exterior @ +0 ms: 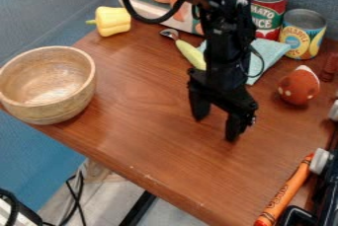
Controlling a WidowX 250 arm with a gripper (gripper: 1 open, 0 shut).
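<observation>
My black gripper is low over the middle of the wooden table, its two fingers apart; I see nothing between them. Behind it lies a metal spoon with a yellow handle, partly hidden by the arm, near a light blue cloth. A wooden bowl sits at the left.
A yellow toy stands at the back left. Tomato can, second can and brown ball-like toy are at the right, with an orange crayon-like tube in front. The front middle is clear.
</observation>
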